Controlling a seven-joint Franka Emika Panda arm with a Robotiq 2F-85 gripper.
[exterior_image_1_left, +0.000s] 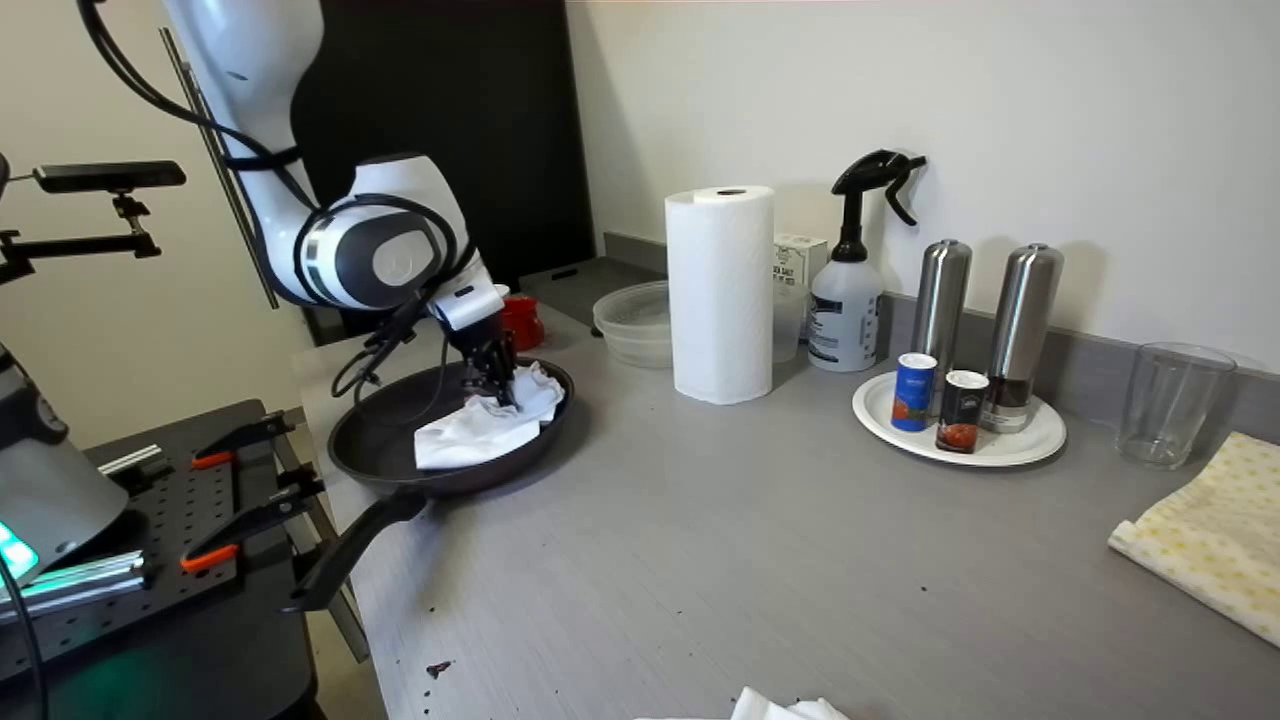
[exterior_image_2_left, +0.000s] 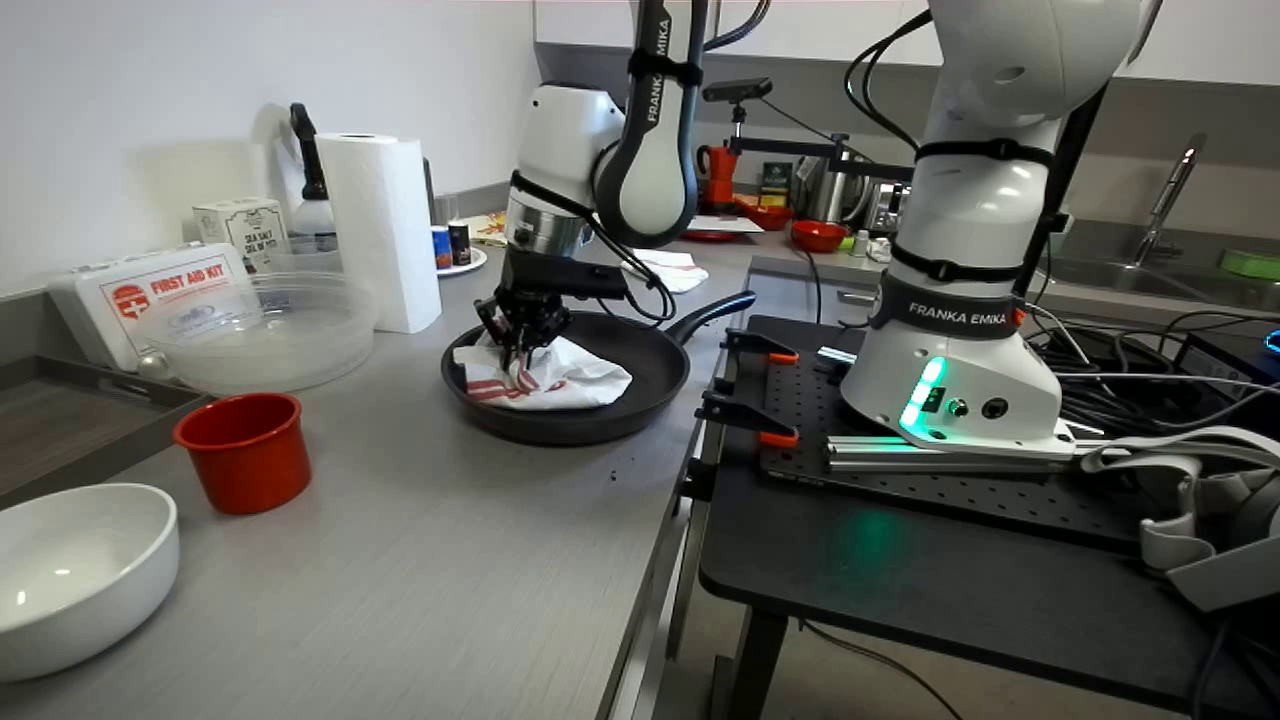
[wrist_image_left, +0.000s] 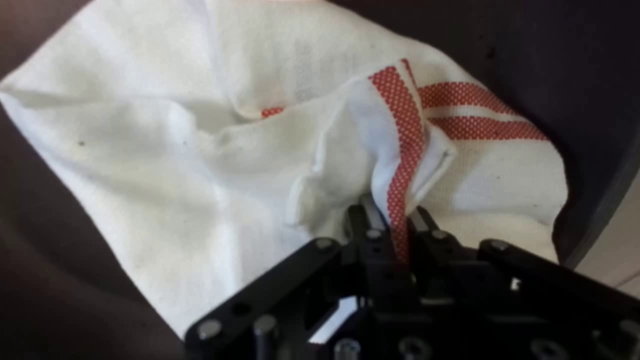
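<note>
A white cloth with red stripes (wrist_image_left: 198, 156) lies crumpled inside a black frying pan (exterior_image_1_left: 381, 442). My gripper is shut on a bunched, striped fold of it, which rises between the fingers. In exterior view 2 the gripper (exterior_image_2_left: 521, 348) points down into the pan, over the side away from the handle (exterior_image_2_left: 710, 314). The rest of the cloth (exterior_image_2_left: 578, 374) spreads loosely across the pan's floor toward the handle side. Where the fingertips meet the pan is hidden by the cloth.
A paper towel roll (exterior_image_1_left: 720, 294), a clear plastic bowl (exterior_image_1_left: 636, 326) and a red cup (exterior_image_2_left: 246, 454) stand around the pan. Farther off is a white plate (exterior_image_1_left: 882, 414) with shakers and mills. The counter's middle (exterior_image_1_left: 720, 540) is largely clear.
</note>
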